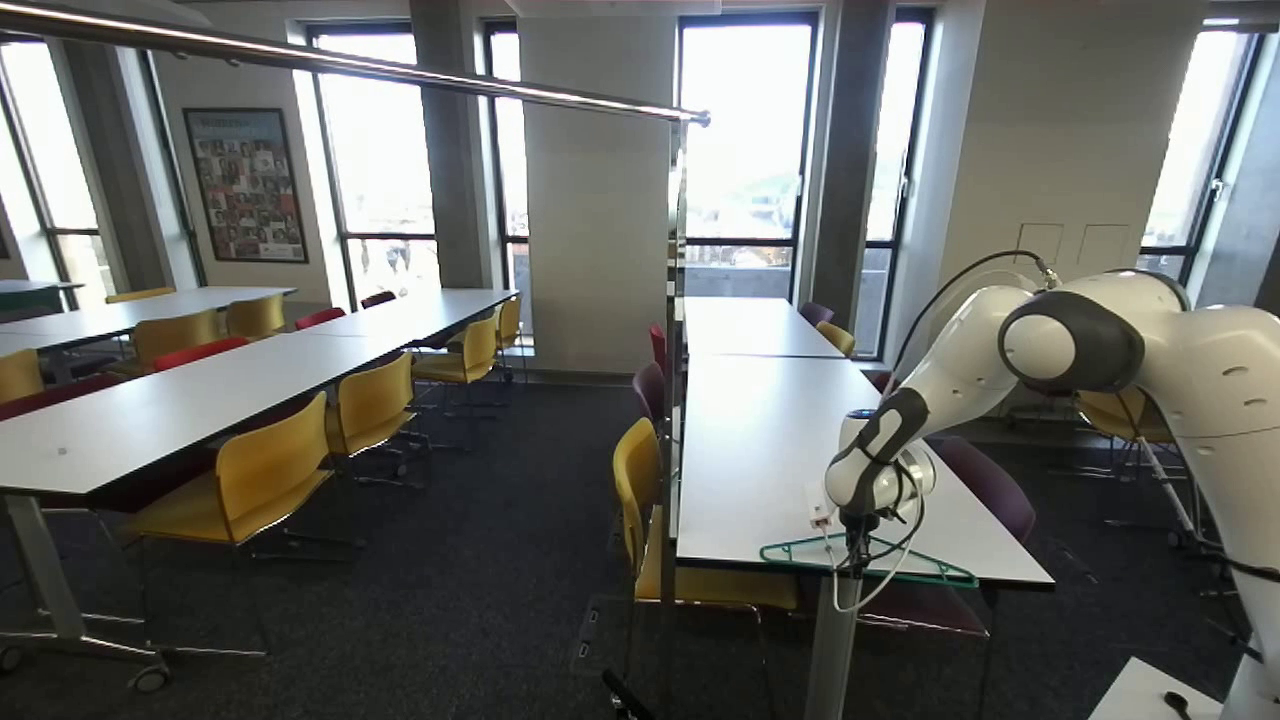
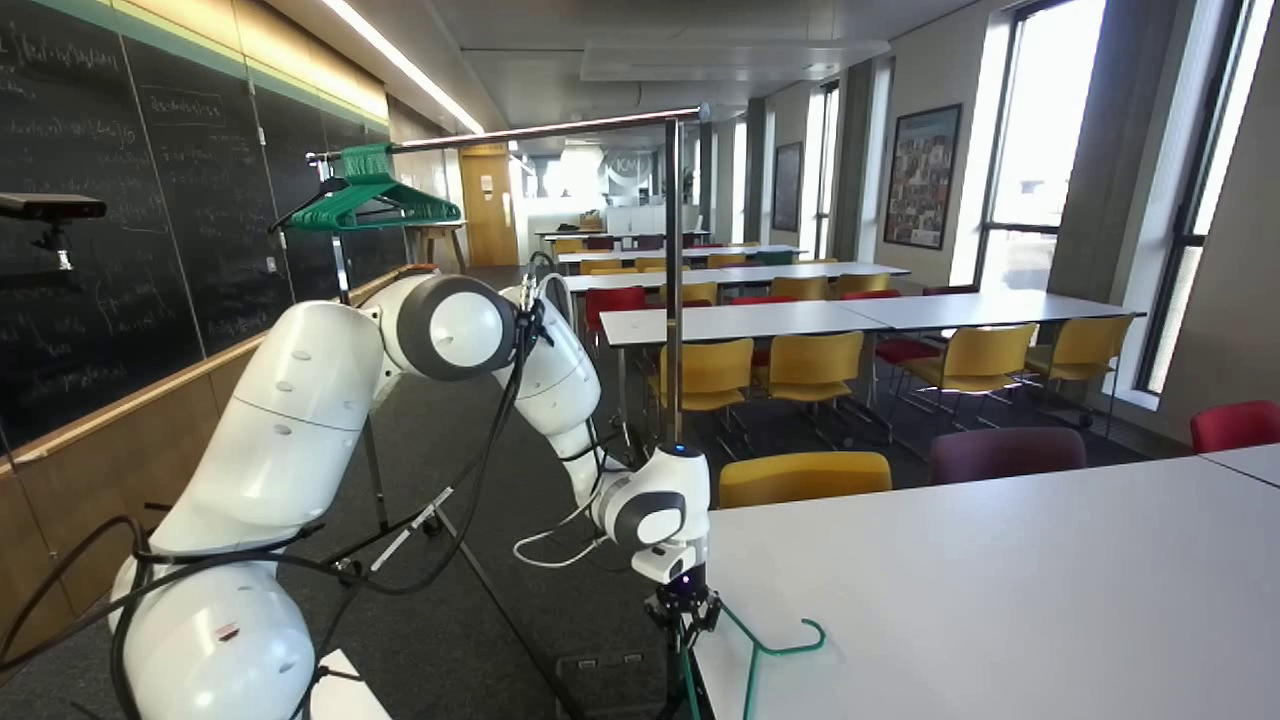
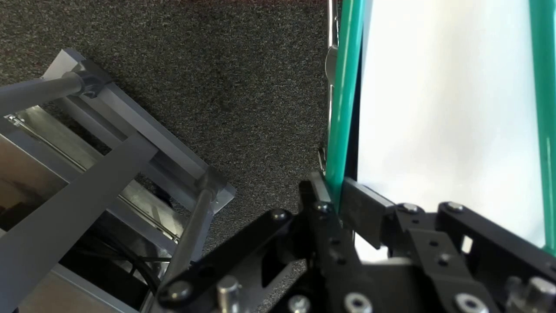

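Note:
A green hanger (image 1: 948,571) lies at the near edge of the white table, its long bar along that edge. My gripper is shut on this bar, which runs between the black fingers in the wrist view. A second green length of the hanger (image 3: 545,120) crosses the right of that view over the tabletop. In exterior view 2 the hook of the hanger (image 2: 795,648) points onto the table, away from my gripper (image 2: 684,618); the hanger's lower part is cut off by the frame there.
A metal clothes rail (image 2: 564,131) stands beside the table, with several green hangers (image 2: 372,204) at its far end. Its upright (image 1: 674,336) rises close to the table's left side. The white tabletop (image 1: 768,420) is otherwise largely clear. Chairs (image 1: 642,480) flank it.

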